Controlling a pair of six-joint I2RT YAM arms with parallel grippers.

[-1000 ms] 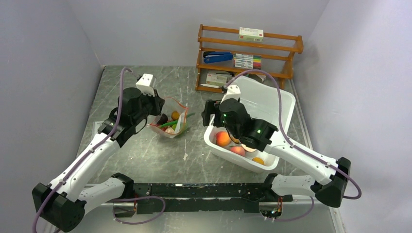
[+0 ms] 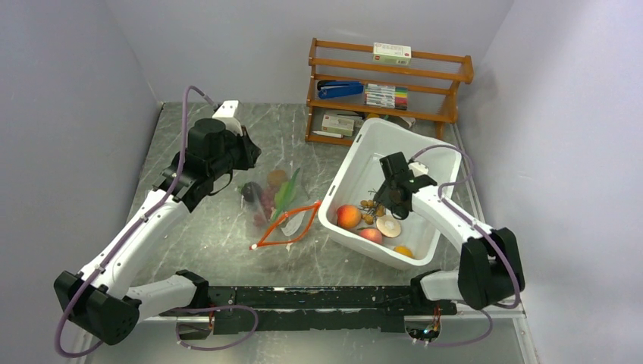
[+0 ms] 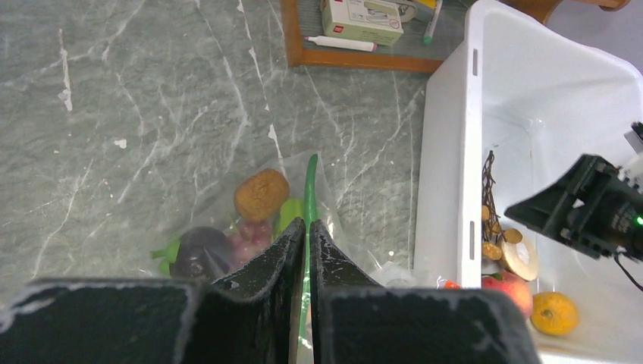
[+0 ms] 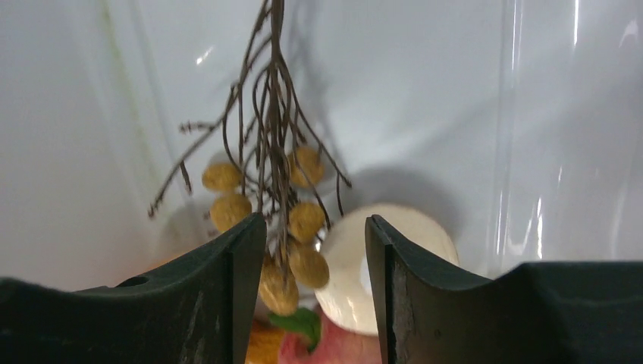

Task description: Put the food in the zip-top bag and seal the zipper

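Note:
The clear zip bag [image 2: 284, 220] with orange zipper lies slumped on the counter, holding an eggplant [image 3: 199, 254], potato [image 3: 261, 195], grapes and green vegetables. My left gripper is shut above it, with nothing visible held. My right gripper is open, low inside the white bin [image 2: 341, 174], over a branched bunch with tan round pieces [image 4: 305, 220] beside a pale disc [image 4: 402, 235]. A peach [image 2: 349, 216], a second reddish fruit [image 2: 371, 235] and an orange fruit [image 2: 403, 250] lie in the bin.
A wooden rack [image 2: 387, 64] with boxes, markers and a stapler stands at the back. Bare counter [image 2: 182, 235] surrounds the bag; walls enclose the sides and back.
My right gripper has moved rightward and down into the bin. The bag, upright and open earlier, has fallen flat toward the front. My left gripper has shifted slightly.

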